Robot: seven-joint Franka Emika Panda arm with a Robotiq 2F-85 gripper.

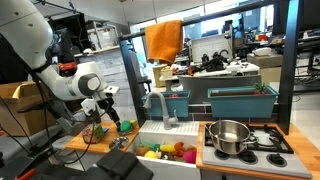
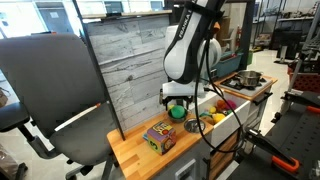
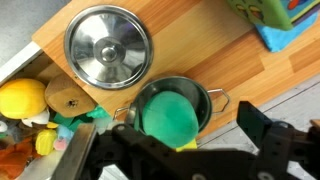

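Note:
A small metal pot (image 3: 208,103) with wire handles stands on the wooden counter, and a round green object (image 3: 170,119) sits in it. My open gripper is over the pot, its black fingers (image 3: 262,132) spread on either side in the wrist view. Whether they touch the pot cannot be told. From the second exterior view, my gripper (image 2: 178,99) is just above the green object (image 2: 178,112). A round metal lid (image 3: 108,47) lies flat on the wood beside the pot.
A colourful box (image 2: 159,136) stands near the pot on the counter. Next to the counter, a sink basin (image 1: 139,140) holds several toy fruits and vegetables. A larger steel pot (image 1: 229,135) is on the stove beyond the sink. A grey wall panel (image 2: 135,65) rises close behind the gripper.

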